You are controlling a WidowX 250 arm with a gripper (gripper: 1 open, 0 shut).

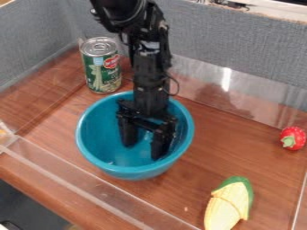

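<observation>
A blue bowl (pixel 102 144) stands on the wooden surface, left of centre. My black gripper (pixel 145 140) reaches down into it from above, its fingers parted and low inside the bowl. I see nothing held between the fingers, though the arm hides part of the bowl's interior.
A green can (pixel 100 66) stands behind the bowl at back left. A toy corn (pixel 227 207) lies at front right, a red strawberry (pixel 293 138) at the right edge. Grey padded walls (pixel 240 54) line the back and left. Bare wood lies right of the bowl.
</observation>
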